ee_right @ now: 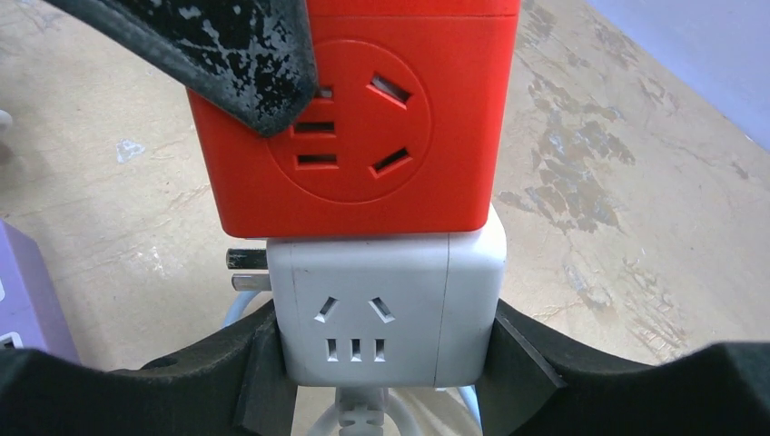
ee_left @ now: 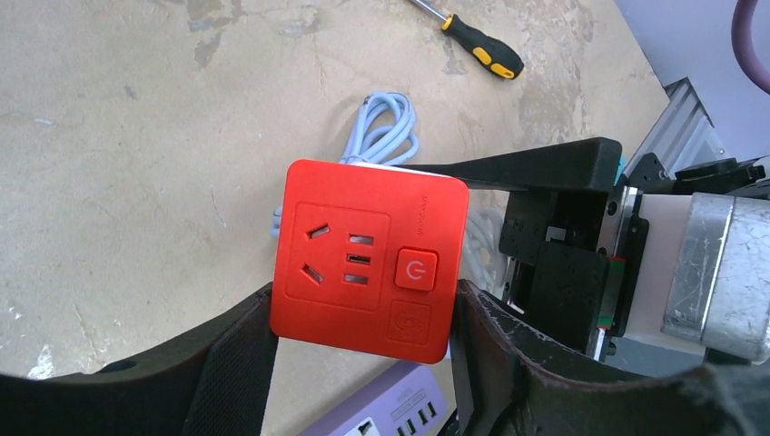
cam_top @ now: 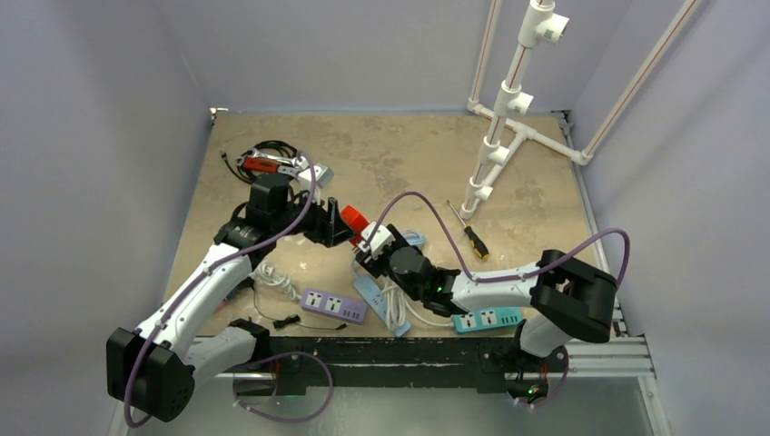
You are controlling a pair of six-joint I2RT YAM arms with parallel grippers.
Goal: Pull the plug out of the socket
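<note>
A red plug block [ee_left: 368, 259] with slots and a power button fills the middle of the left wrist view. My left gripper has a finger against each side of it. In the right wrist view, one left finger [ee_right: 245, 64] lies across the red block's slotted face. My right gripper is shut on a white socket adapter [ee_right: 354, 300], slots facing the camera and a grey cord below. Red and white sit edge to edge there; any join between them is hidden. Two prongs [ee_right: 247, 260] stick out on the white adapter's left.
A purple power strip [cam_top: 333, 306], a blue strip [cam_top: 374, 295] and a teal strip [cam_top: 488, 319] lie near the front edge. A screwdriver [cam_top: 477, 243] is at the right. Pliers [cam_top: 263, 164] and black cable lie at back left.
</note>
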